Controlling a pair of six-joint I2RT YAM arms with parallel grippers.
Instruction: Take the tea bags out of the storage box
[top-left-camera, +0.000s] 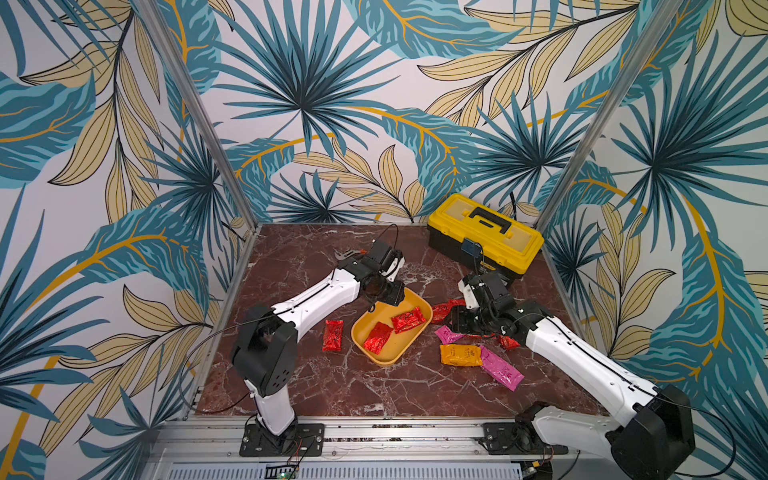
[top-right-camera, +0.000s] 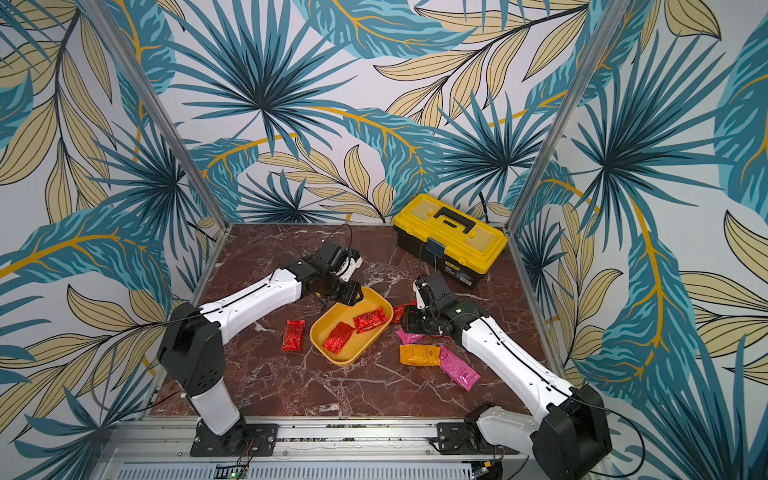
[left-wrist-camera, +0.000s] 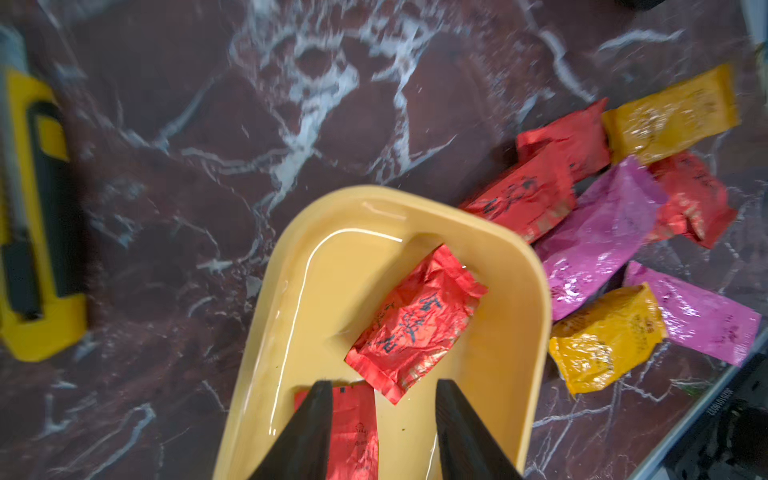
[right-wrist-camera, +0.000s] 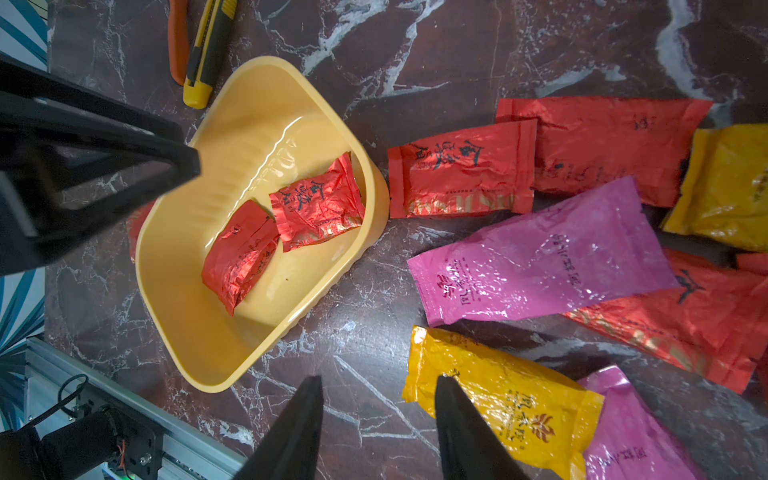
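Observation:
A beige storage box (left-wrist-camera: 264, 336) holds two red tea bags: one (left-wrist-camera: 416, 320) at its upper end, another (left-wrist-camera: 344, 432) lower down, both also visible in the top left view. My left gripper hangs open and empty above the box. My right gripper is open and empty over the loose bags right of the box: red (right-wrist-camera: 460, 168), pink (right-wrist-camera: 544, 248) and yellow (right-wrist-camera: 504, 400) packets, several in all. A single red bag (top-left-camera: 333, 335) lies left of the box.
A yellow and black toolbox (top-left-camera: 485, 232) stands at the back right. A utility knife (right-wrist-camera: 204, 64) and orange-handled tools lie behind the box, partly hidden by the left arm. The table (top-left-camera: 280, 256) is clear at the back left.

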